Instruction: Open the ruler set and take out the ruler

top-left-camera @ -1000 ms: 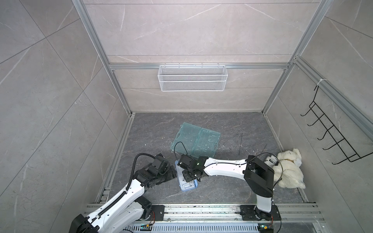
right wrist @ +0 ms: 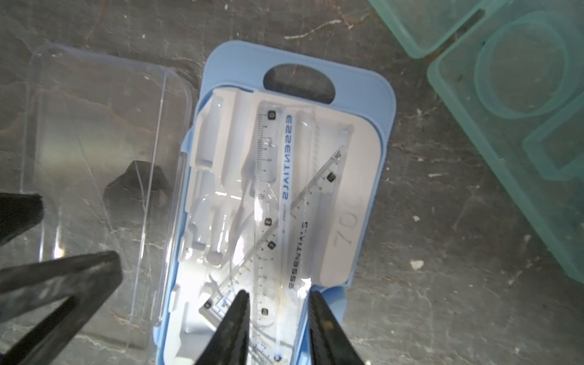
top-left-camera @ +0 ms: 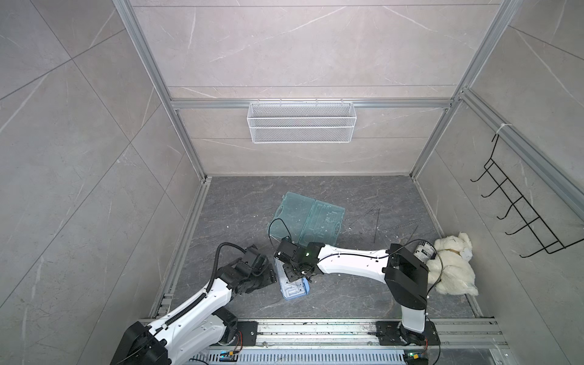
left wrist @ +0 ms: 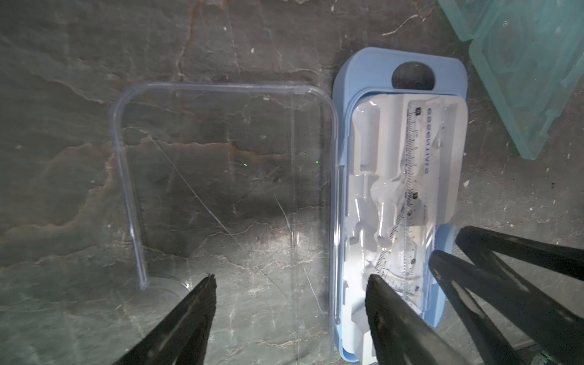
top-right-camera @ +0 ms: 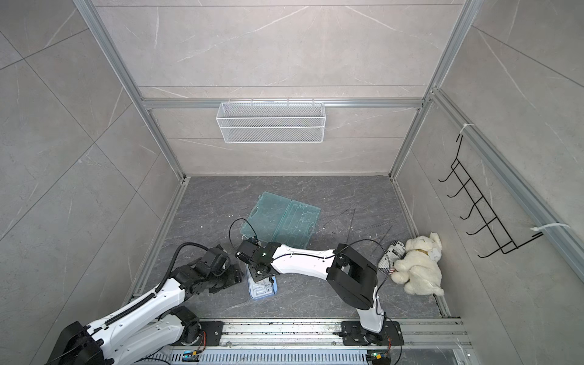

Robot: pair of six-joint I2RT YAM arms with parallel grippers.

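Note:
The blue ruler set case (right wrist: 359, 85) lies on the floor, its clear lid (left wrist: 225, 88) folded open to the left. Inside are a clear straight ruler (right wrist: 265, 164) and other transparent pieces with scales. My left gripper hangs over the lid and case edge, open, nothing between its fingers. My right gripper is over the case's near part, its fingertips apart at the straight ruler; whether they touch it is unclear. In the top left view the arm covers part of the case.
A teal plastic case (top-left-camera: 322, 222) lies open behind. A white plush toy (top-left-camera: 450, 270) and a can (top-left-camera: 424, 249) are at the right wall. A wire basket (top-left-camera: 301, 121) hangs on the back wall. Floor at back left is clear.
The left arm has shifted slightly toward the back and right. My right arm's wrist has risen slightly, with its cable higher.

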